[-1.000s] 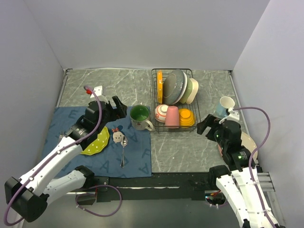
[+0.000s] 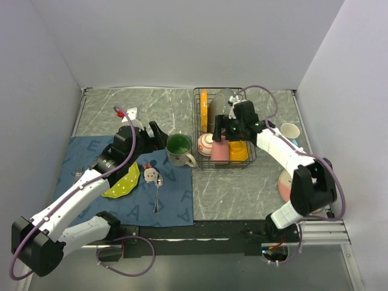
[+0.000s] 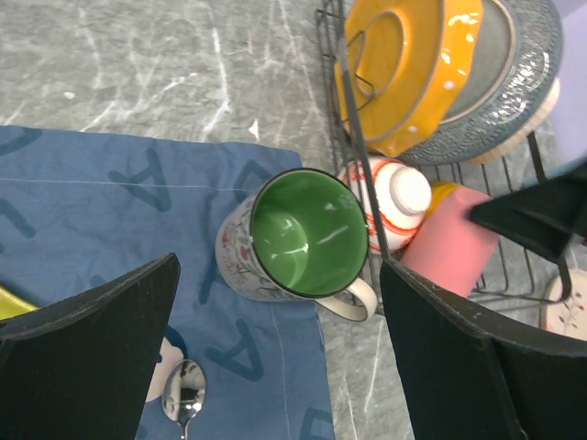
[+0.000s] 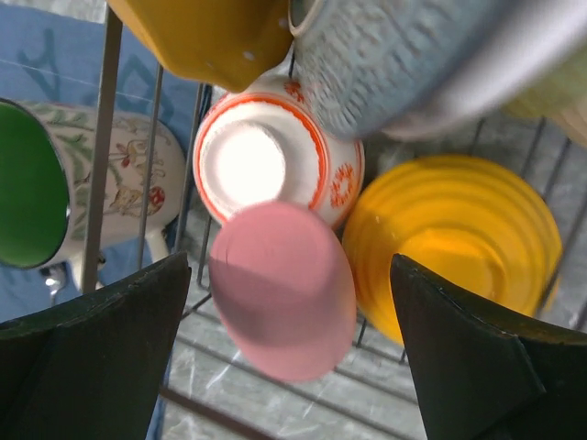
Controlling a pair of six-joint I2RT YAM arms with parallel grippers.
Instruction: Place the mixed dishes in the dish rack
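A wire dish rack (image 2: 196, 115) holds an upright orange dish (image 2: 204, 111), grey plate (image 2: 216, 109), red-striped white bowl (image 2: 205, 144), pink cup (image 2: 220, 151) and yellow bowls (image 2: 239, 151). Above the pink cup (image 4: 282, 289) hangs my right gripper, its fingers apart with nothing gripped. Just left of the rack, a floral mug with a green inside (image 2: 178, 149) stands upright, its mouth facing up. My left gripper (image 2: 161, 134) is open beside that mug (image 3: 307, 234), which shows between and beyond its fingers, untouched.
On the blue cloth (image 2: 173, 200) lie a yellow-green plate (image 2: 123, 183), a spoon (image 2: 157, 193) and a fork (image 2: 78, 174). At the right, a light blue cup with a white inside and a pink plate (image 2: 284, 185) sit partly behind the right arm. Bare counter (image 2: 233, 197) lies in front of the rack.
My right arm has swung left and away from the front right, bringing its gripper over the rack. My left gripper has shifted slightly right toward the mug. The dishes look unmoved.
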